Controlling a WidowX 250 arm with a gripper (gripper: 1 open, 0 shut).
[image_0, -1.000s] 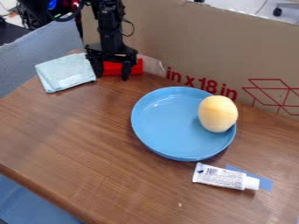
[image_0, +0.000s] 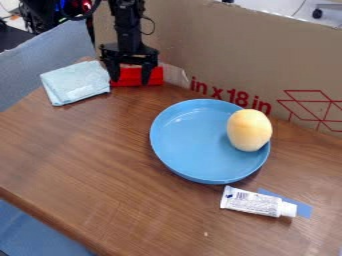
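Observation:
My black gripper (image_0: 128, 70) is at the back left, low over a red object (image_0: 150, 78) that lies against the cardboard wall; whether its fingers are open or shut is hard to make out. A folded pale blue cloth (image_0: 75, 83) lies just left of it. A blue plate (image_0: 194, 145) holds a round, pale orange-yellow object (image_0: 249, 130) on its right side. A white tube (image_0: 254, 201) lies at the front right, near a piece of blue tape (image_0: 301, 208).
A cardboard wall (image_0: 254, 60) closes off the back of the wooden table (image_0: 107, 180). The front left of the table is bare.
My gripper has shifted slightly up over the last second. The plate, cloth and tube stay where they were.

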